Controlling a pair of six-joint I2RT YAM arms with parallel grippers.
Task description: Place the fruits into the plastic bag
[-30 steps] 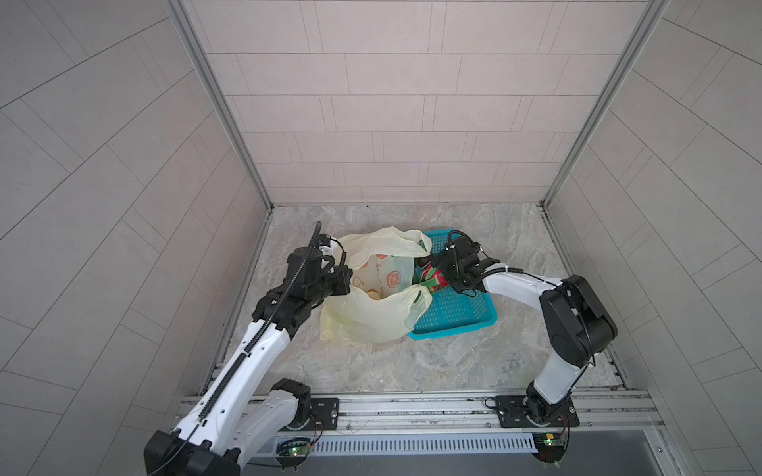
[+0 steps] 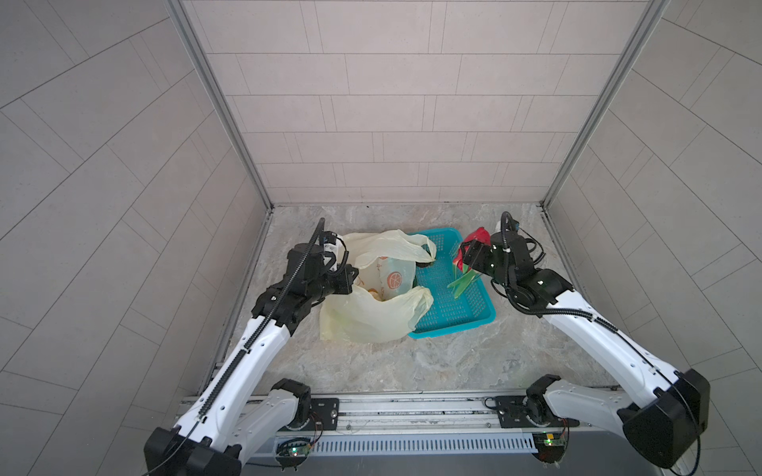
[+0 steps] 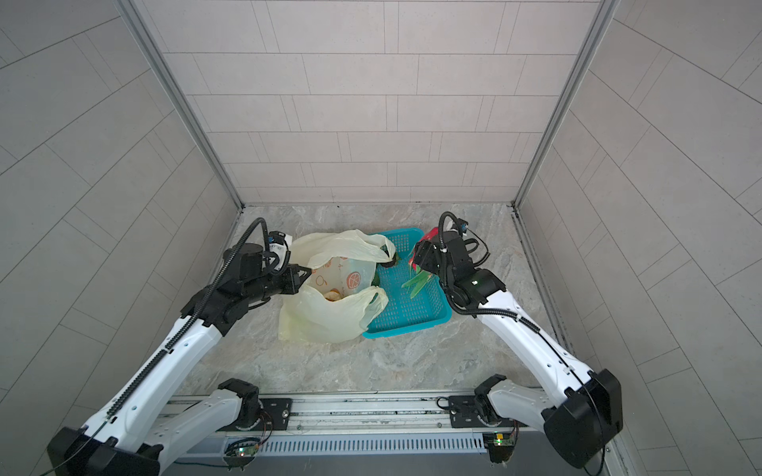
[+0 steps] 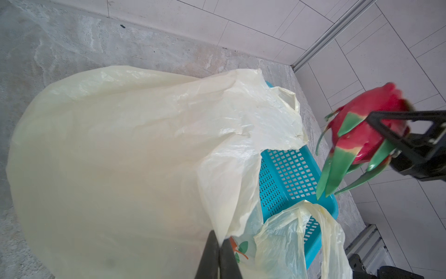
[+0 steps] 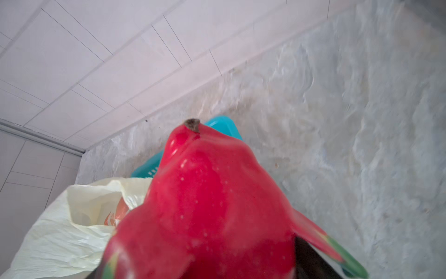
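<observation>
A red dragon fruit with green leaf tips (image 4: 367,121) is lifted above the blue basket (image 4: 297,172). My right gripper (image 2: 470,252) has its fingers on either side of the fruit and is shut on it; the right wrist view is mostly filled by the fruit (image 5: 209,204). The pale yellow plastic bag (image 2: 365,317) lies with its mouth facing the basket, an orange slice print showing inside. My left gripper is shut at the bag's edge, with the thin film gathered at its fingertips. A yellowish fruit (image 2: 374,293) shows inside the bag.
In the basket's back left part lies a dark round fruit (image 3: 389,260), partly covered by the bag. Most of the remaining basket floor looks empty. Grey stone-patterned tabletop (image 2: 524,349) is clear in front and to the right.
My right arm has risen out of the basket and swung toward the back right, carrying the dragon fruit up with it. The left arm and the bag have hardly moved.
</observation>
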